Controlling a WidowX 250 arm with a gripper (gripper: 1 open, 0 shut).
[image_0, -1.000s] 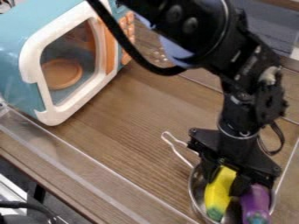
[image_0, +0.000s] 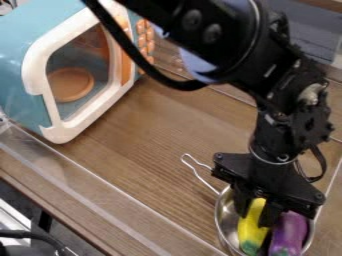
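A steel pan (image_0: 225, 225) with a wire handle sits at the lower right, holding a yellow banana-like toy (image_0: 250, 230) and a purple eggplant toy (image_0: 287, 234). My black gripper (image_0: 267, 208) is over the pan with its fingers down around the upper part of these toys; whether it grips either one is hidden by its body.
A blue and white toy microwave (image_0: 60, 115) stands at the upper left with an orange plate inside. The wooden counter (image_0: 140, 155) between it and the pan is clear. Dark cables lie at the lower left edge.
My gripper has shifted slightly over the pan, and the toys under it have moved a little.
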